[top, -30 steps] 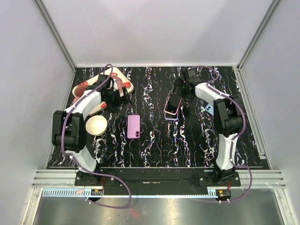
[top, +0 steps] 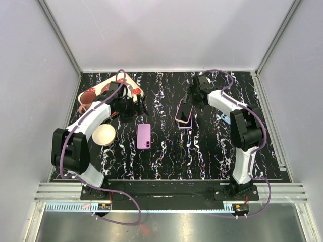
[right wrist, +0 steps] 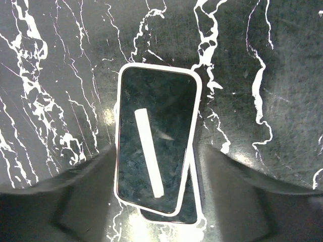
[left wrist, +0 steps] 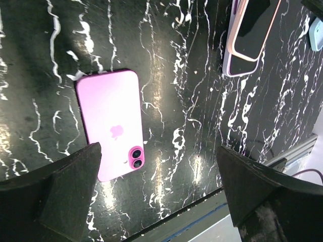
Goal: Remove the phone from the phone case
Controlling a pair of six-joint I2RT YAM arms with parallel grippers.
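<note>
A pink phone (top: 144, 136) lies back-up left of centre, large in the left wrist view (left wrist: 111, 116). Right of it a dark-screened phone (top: 183, 111) with a light rim lies askew on a second framed piece; in the right wrist view the upper one (right wrist: 151, 136) covers most of the lower (right wrist: 192, 201). My left gripper (top: 135, 107) hangs open above and behind the pink phone, empty. My right gripper (top: 193, 95) is over the stacked pieces' back end, its blurred fingers apart at the bottom of its wrist view, nothing seen between them but the pieces below.
A patterned tray (top: 134, 85) with a mug (top: 87, 99) is at back left, a cream bowl (top: 104, 134) before it. A light blue item (top: 225, 117) lies right of the stack. The front middle is clear.
My left gripper has moved slightly right and forward from over the tray. My right gripper has shifted slightly over the stack, which stays about in place.
</note>
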